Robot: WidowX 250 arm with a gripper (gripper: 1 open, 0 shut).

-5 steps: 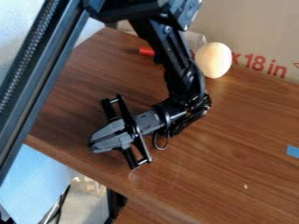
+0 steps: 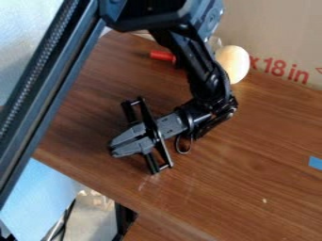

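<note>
My black arm reaches down from the top of the view to the wooden table [image 2: 239, 160]. Its gripper [image 2: 131, 141] is low over the left part of the table, pointing toward the left edge; whether its fingers are apart or together is unclear at this size. At the back, a pale egg-shaped object [image 2: 233, 62] stands partly behind the arm, with a red object [image 2: 163, 56] to its left.
A cardboard box [image 2: 283, 38] stands along the back. A metal rail [image 2: 38, 94] runs down the left side. A blue tape piece [image 2: 315, 163] lies at the right edge. The right half of the table is clear.
The arm and gripper have shifted slightly right and up in the view over the last second, covering a little more of the pale object.
</note>
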